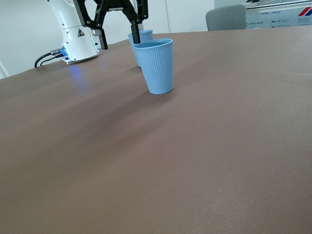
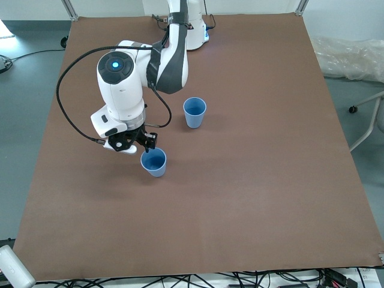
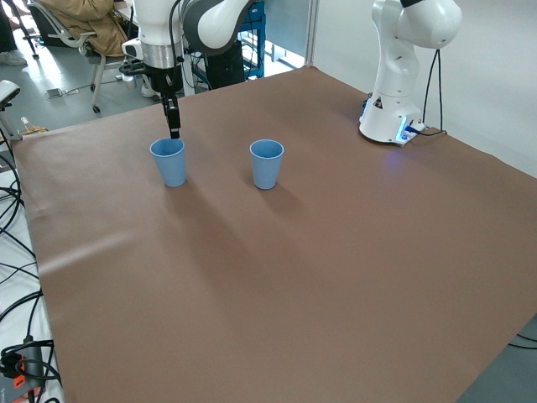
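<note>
Two light blue ribbed cups stand upright on the brown table. In the left view one cup [image 2: 153, 167] sits just below the black gripper [image 2: 143, 141], the other cup [image 2: 195, 117] farther back to the right. In the top view the gripper's fingertips hang by the rim of the near cup [image 1: 156, 68], apart from one another; the far cup [image 1: 145, 35] is partly behind it. In the right view the gripper [image 3: 174, 134] is over the left cup [image 3: 169, 166], with the other cup [image 3: 266, 168] to its right.
The brown table [image 2: 240, 192] is otherwise clear, with wide room to the right and toward the front. The robot's base [image 3: 390, 117] stands at the back. Cables [image 3: 17, 302] run along one table edge, off the top.
</note>
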